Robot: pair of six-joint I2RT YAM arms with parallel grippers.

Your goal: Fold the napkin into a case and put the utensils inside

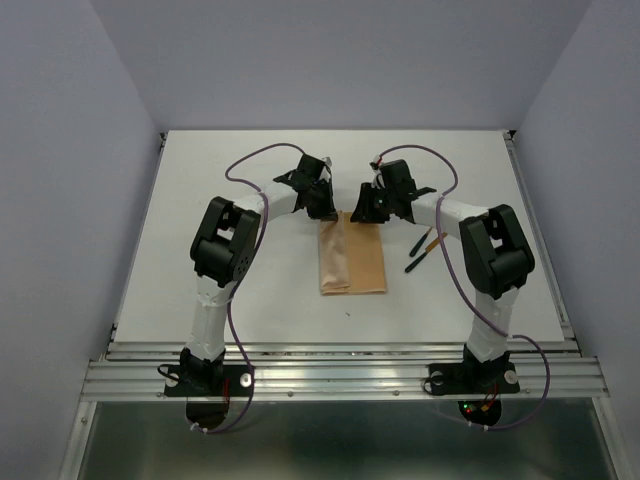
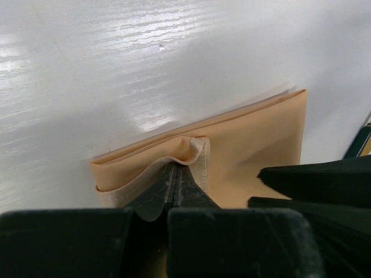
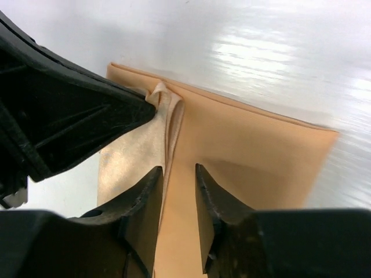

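Note:
The tan napkin lies on the white table with a folded strip along its left side. My left gripper is shut at the strip's top end, its tips at the bunched cloth edge; how much cloth is between them is hidden. My right gripper is over the napkin just right of the strip, its fingertips apart with nothing visible between them. The utensils, dark and orange-handled, lie right of the napkin.
Bare white table surrounds the napkin, with free room at the back and front. Both arms are close together above the napkin's top edge.

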